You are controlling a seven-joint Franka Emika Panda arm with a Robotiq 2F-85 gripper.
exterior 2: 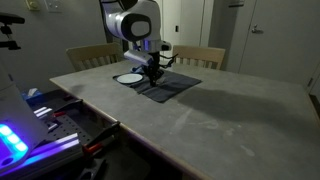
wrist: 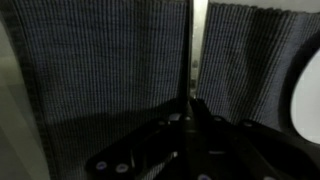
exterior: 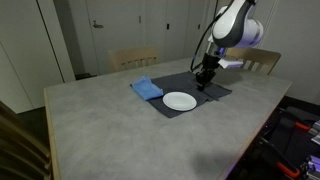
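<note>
The robot's white and black arm (exterior: 222, 42) reaches down over a dark ribbed placemat (wrist: 100, 60) on the table. In the wrist view, my gripper is shut on a thin, shiny metal strip (wrist: 198, 45), perhaps a utensil, which runs away from the fingers across the mat. Its far end is out of that frame. A round white plate (exterior: 180, 101) rests on the mat beside the gripper; only its edge shows at the right of the wrist view. From outside, the fingertips are too small and dark to make out the held strip.
A blue cloth (exterior: 147, 88) lies at the mat's left edge in the first exterior view. Chairs (exterior 2: 203, 60) stand behind the table. The table's long near side (exterior: 100, 130) is bare.
</note>
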